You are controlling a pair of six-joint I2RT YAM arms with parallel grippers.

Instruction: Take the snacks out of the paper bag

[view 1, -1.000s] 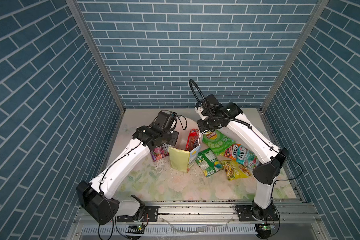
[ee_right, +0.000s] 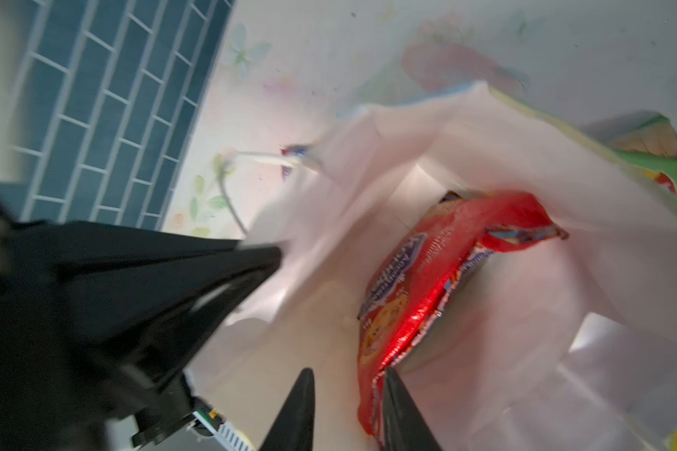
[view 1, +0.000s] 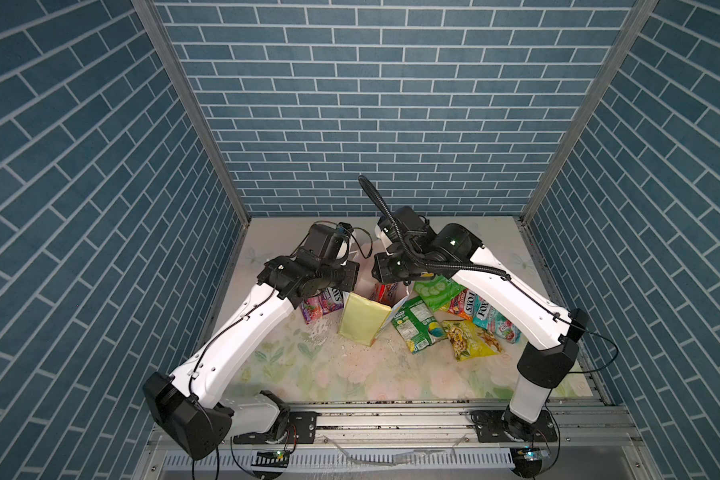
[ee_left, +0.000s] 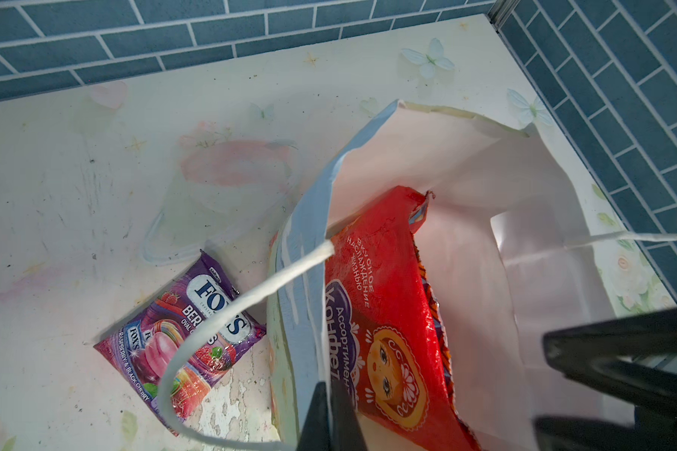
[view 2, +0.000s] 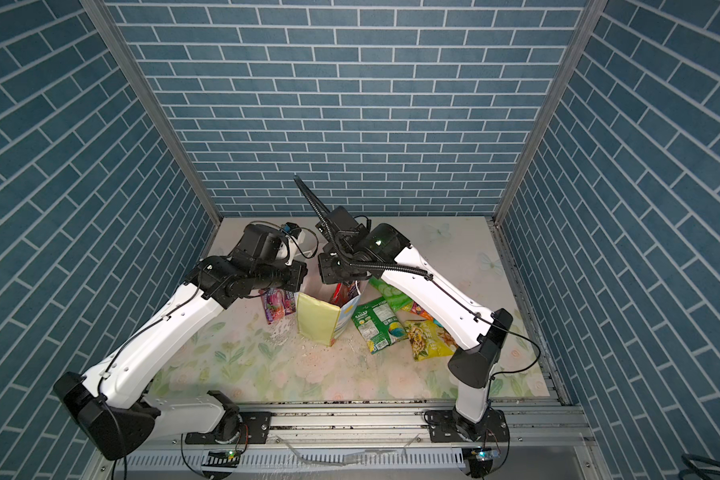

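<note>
The paper bag stands upright with its mouth open in the middle of the table. A red snack pack with a doll face leans inside it, also visible in the right wrist view. My left gripper is shut at the bag's left rim, the paper edge running between its fingers. Over the bag's mouth is my right gripper, its fingers parted with nothing gripped between them. The lower end of the red pack appears between those fingers, further down in the bag.
A purple Fox's pack lies left of the bag. To the right lie a green chips bag, a green-white pack, a yellow pack and Fox's packs. The front table is clear.
My right gripper came left and down over the bag's mouth. The left arm and bag have barely moved.
</note>
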